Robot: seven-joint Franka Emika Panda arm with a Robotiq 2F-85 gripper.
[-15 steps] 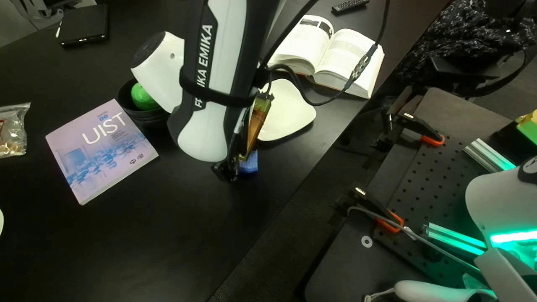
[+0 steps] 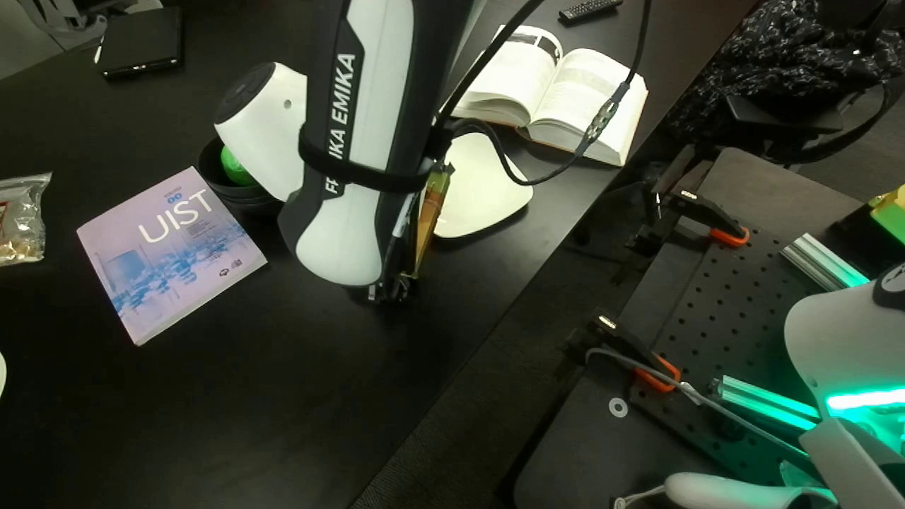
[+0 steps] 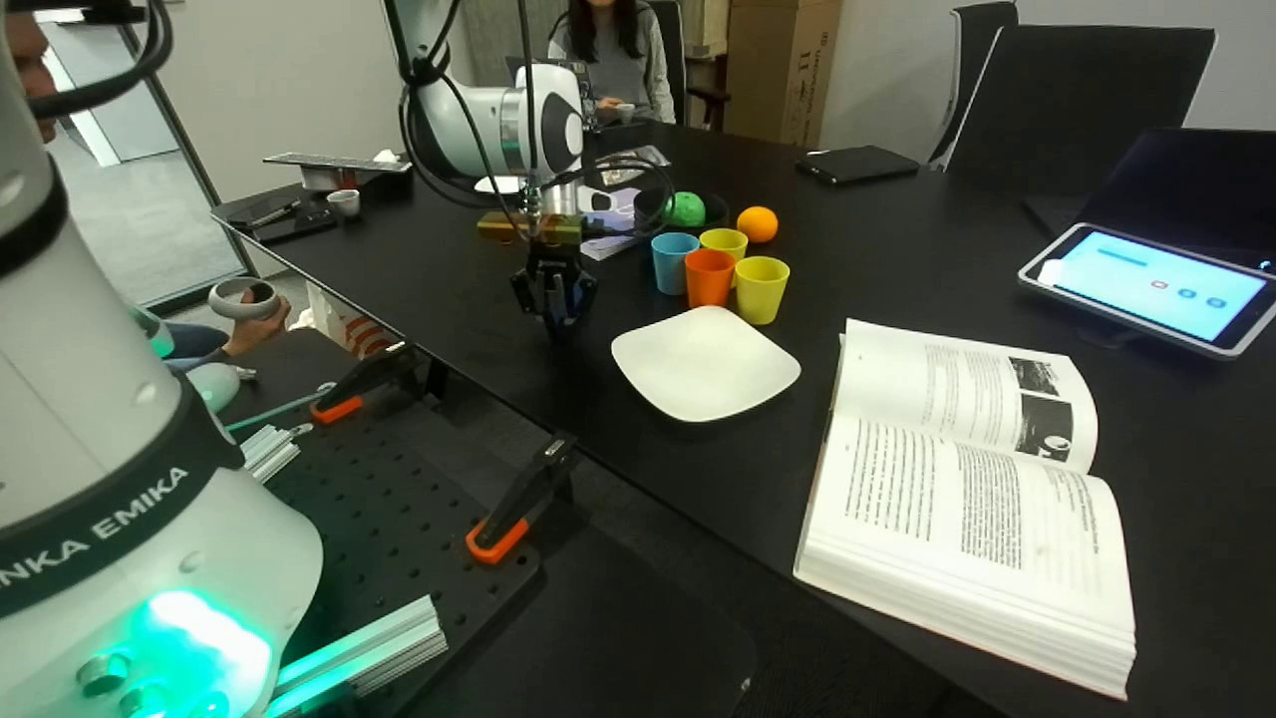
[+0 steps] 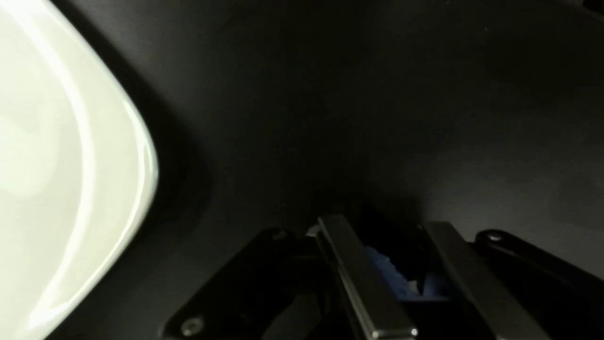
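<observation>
A blue object, small and partly hidden, lies between the two fingers of my gripper in the wrist view. The fingers stand apart, pointing down close to the black table; whether both pads touch the object cannot be told. Exterior view 1 shows the gripper low beneath the arm, with the blue object out of sight there. In exterior view 2 the gripper is beside the white plate, on the side away from the open book.
Blue, orange and yellow cups stand just behind the plate, near an orange ball. A black bowl holds a green ball. The open book and UIST book lie flat. The table's edge runs nearby.
My gripper has moved down and slightly right in exterior view 1. The blue object, visible beside it a second ago, is now hidden there by the gripper.
</observation>
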